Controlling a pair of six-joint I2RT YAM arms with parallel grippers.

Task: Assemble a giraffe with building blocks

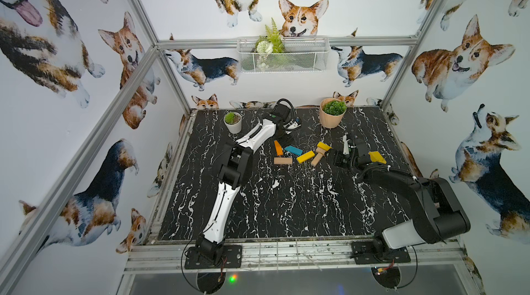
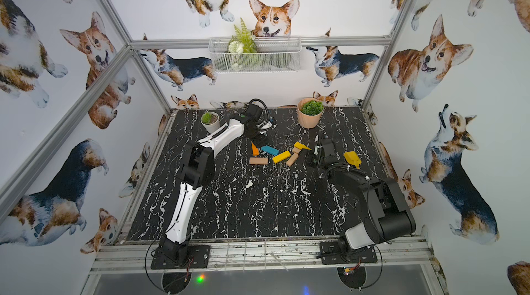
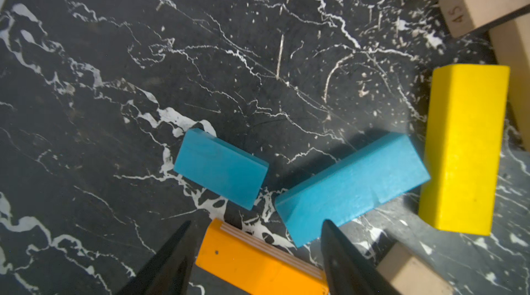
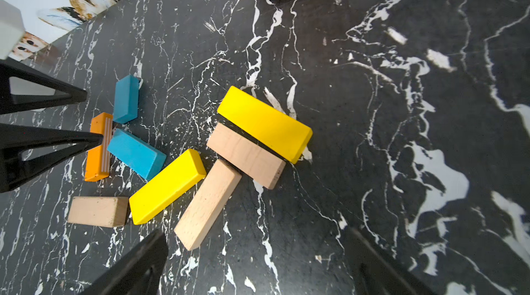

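Loose blocks lie flat mid-table. My left gripper is open above an orange block (image 3: 259, 264), which shows between its spread fingers; contact cannot be told. Beside it lie a short blue block (image 3: 220, 168) and a longer blue block (image 3: 353, 187). One yellow block (image 4: 168, 186) touches or nearly touches the longer blue one. Another yellow block (image 4: 265, 122) lies against a wooden block (image 4: 245, 154); a second wooden block (image 4: 208, 203) and a third (image 4: 98, 211) lie nearby. My right gripper stands open right of the blocks, nothing between its blurred fingers.
A yellow object (image 2: 352, 158) rests to the right, partly behind my right arm in the top left view. A large plant pot (image 1: 330, 115) and a small one (image 1: 233, 123) stand at the back. The front of the table is clear.
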